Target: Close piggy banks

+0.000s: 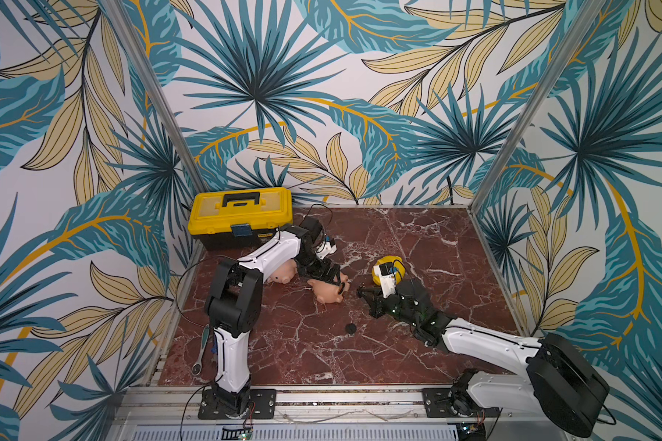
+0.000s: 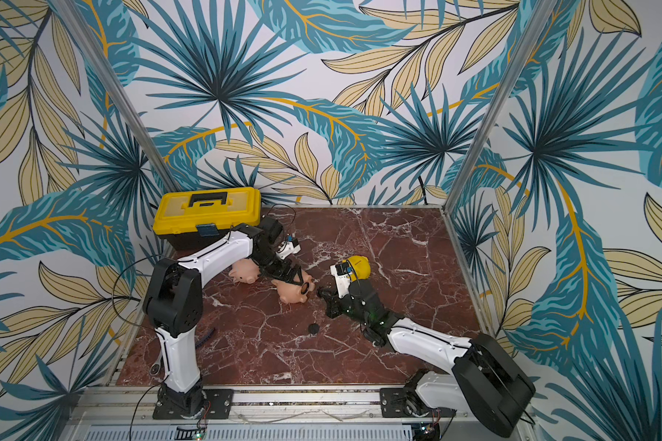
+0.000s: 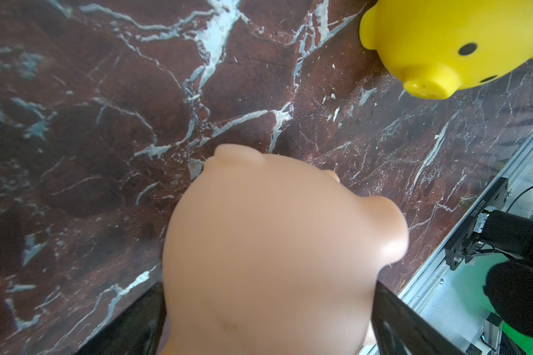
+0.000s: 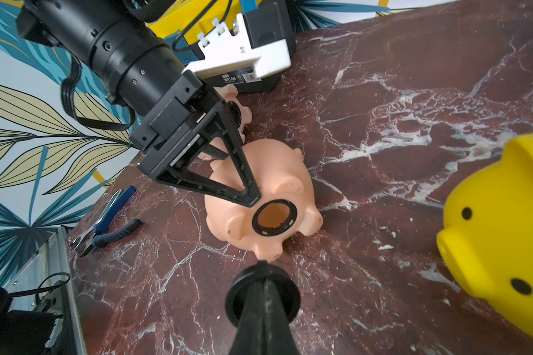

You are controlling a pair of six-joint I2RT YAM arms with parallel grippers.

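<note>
A pink piggy bank [image 4: 242, 159] lies tipped, its belly hole with a black rim [image 4: 274, 217] facing my right gripper. My left gripper straddles its body, one finger on either side; whether the fingers press on it I cannot tell. In the right wrist view a black round cap [image 4: 237, 294] sits at the tips of my right gripper. The fingers are shut on it, a short way from the open hole. Behind, partly covered by the left arm, is another pink pig [image 1: 282, 272]. The yellow pig [image 4: 503, 236] stands to the right.
Another black cap [image 1: 351, 328] lies on the table in front of the pigs. The yellow toolbox [image 1: 240, 210] fills the back left corner. Pliers [image 4: 103, 223] rest at the left edge. Back right table area looks clear.
</note>
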